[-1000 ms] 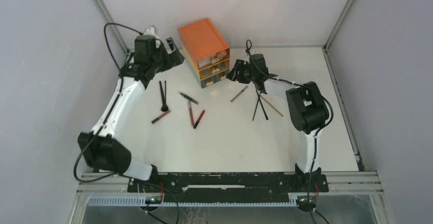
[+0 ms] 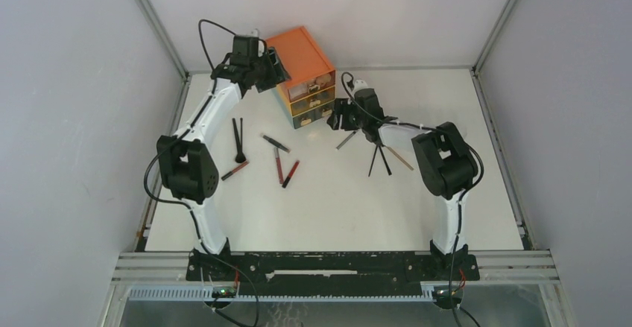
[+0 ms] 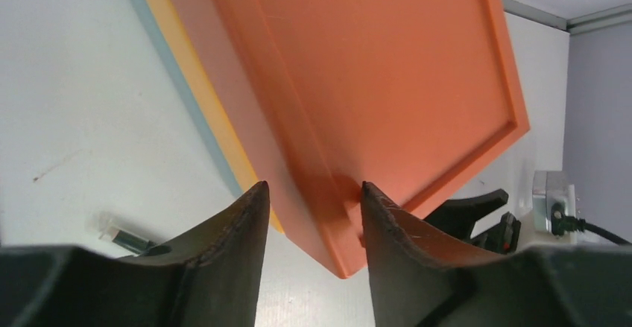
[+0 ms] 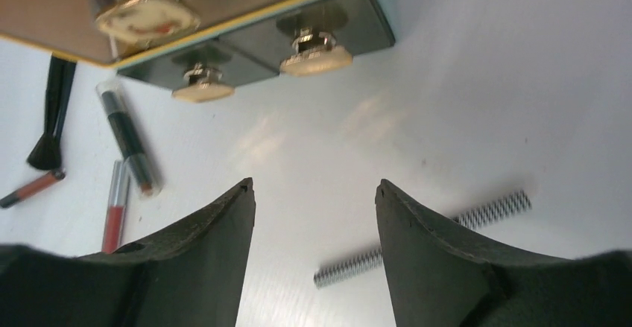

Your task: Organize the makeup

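An orange-topped drawer organizer [image 2: 302,55] stands at the back centre, with clear fronts and small knobs. My left gripper [image 2: 272,74] is over the organizer's top left edge; in the left wrist view its fingers stand apart at that orange rim. My right gripper [image 2: 339,115] is part open beside the drawer fronts; in the right wrist view the lower drawer knobs [image 4: 316,62] are above empty space between its fingers. Red tubes [image 2: 291,173], a dark tube [image 2: 276,143] and black brushes [image 2: 240,150] lie on the white table at the centre-left.
Several thin pencils or brushes [image 2: 399,159] lie beneath and below the right arm, with a silver stick [image 4: 492,211] under its gripper. Walls [image 2: 402,29] border the table at back and sides. The front middle of the table is clear.
My left arm has moved right onto the organizer's top. My right gripper has shifted slightly left and down, closer in front of the drawer fronts.
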